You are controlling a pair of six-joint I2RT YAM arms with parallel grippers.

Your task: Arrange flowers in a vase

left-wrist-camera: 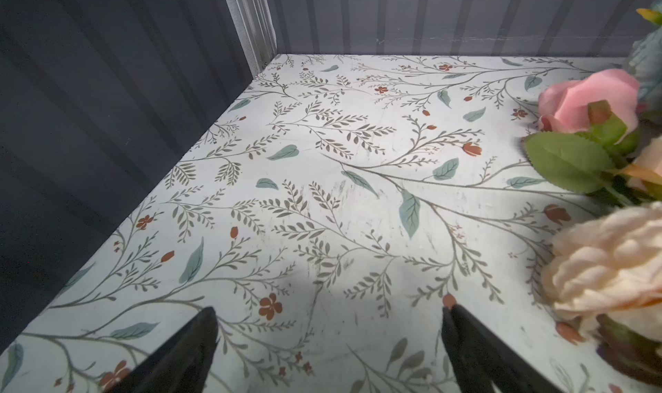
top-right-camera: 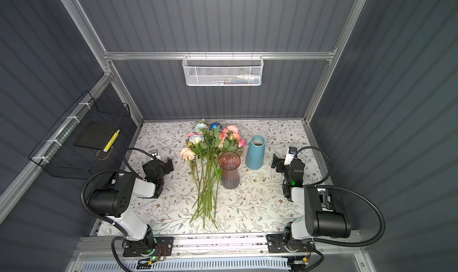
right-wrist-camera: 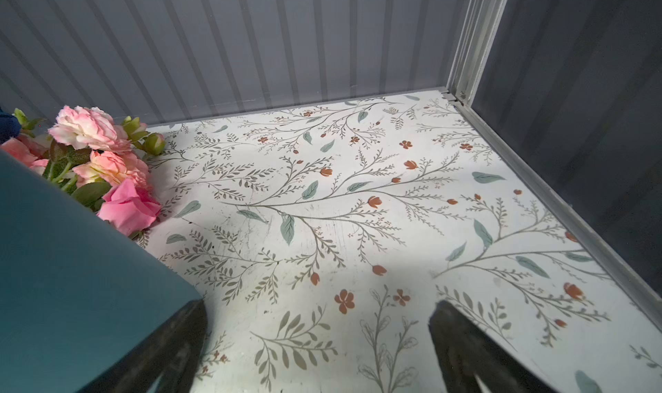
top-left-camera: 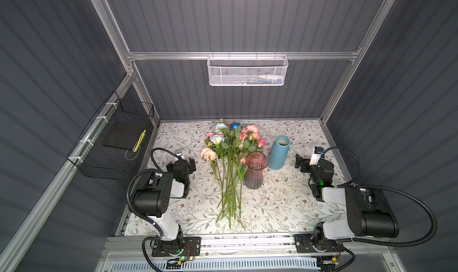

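Note:
A bunch of artificial flowers (top-left-camera: 230, 145) lies on the table, blooms toward the back wall and long green stems (top-right-camera: 206, 200) toward the front. A ribbed, see-through pinkish vase (top-left-camera: 255, 170) stands upright just right of the stems. Behind it and to its right is a teal vase (top-right-camera: 255, 153), also upright; its opening looks empty. My left gripper is open left of the flowers, a cream bloom (left-wrist-camera: 607, 262) at the right of its view. Right of the teal vase, my right gripper stands open. Only bare table shows between either pair of fingers.
A black wire basket (top-left-camera: 117, 143) hangs on the left wall. On the back wall, a white mesh basket (top-left-camera: 247, 74) holds small items high above the table. Clear tabletop (top-right-camera: 257, 205) lies in front of the vases and along both sides.

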